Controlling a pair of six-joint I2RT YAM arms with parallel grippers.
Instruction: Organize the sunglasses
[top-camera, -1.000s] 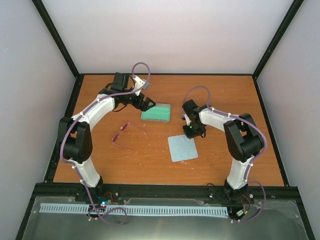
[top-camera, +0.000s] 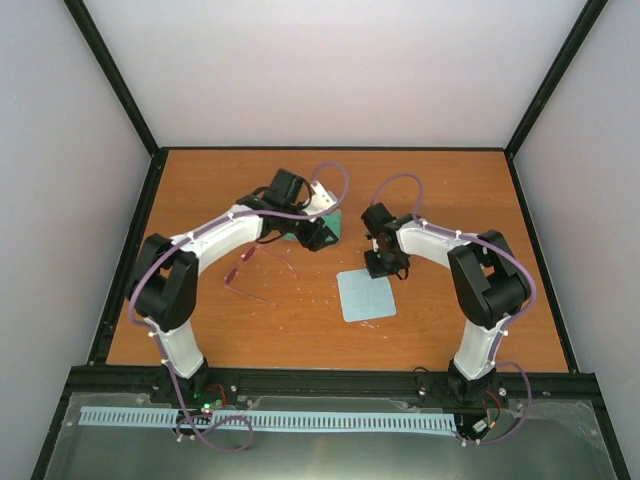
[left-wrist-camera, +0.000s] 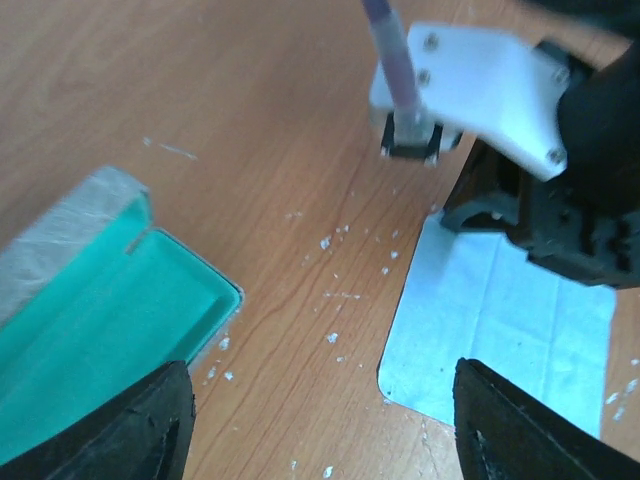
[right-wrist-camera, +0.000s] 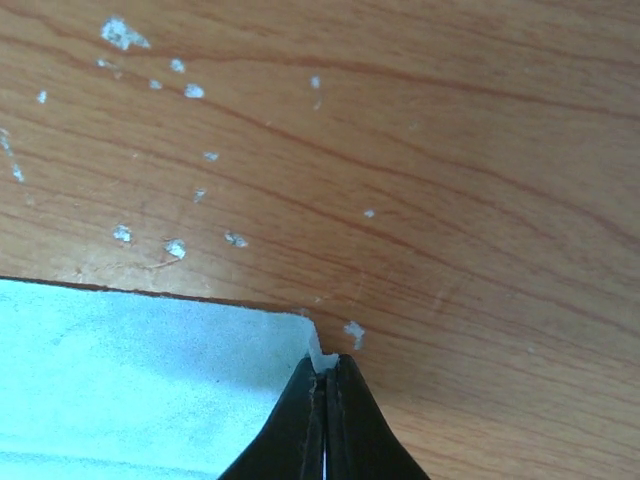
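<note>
Red sunglasses (top-camera: 247, 255) lie on the table, left of centre. The light blue cloth (top-camera: 366, 298) lies right of them, flat except at its far corner, where my right gripper is shut on it; that corner is slightly turned up in the right wrist view. A green open case (left-wrist-camera: 130, 300) sits behind them, partly hidden by my left arm in the top view. My left gripper (top-camera: 322, 240) is over the case's right part, fingers apart, with nothing seen between them.
The right arm's housing (left-wrist-camera: 530, 200) fills the upper right of the left wrist view, above the cloth. Bare wood shows at the front and sides of the table (top-camera: 450, 340).
My left arm has swung right and toward the front, its gripper now over the case and nearer the right arm. The right gripper has shifted very little at the cloth's corner.
</note>
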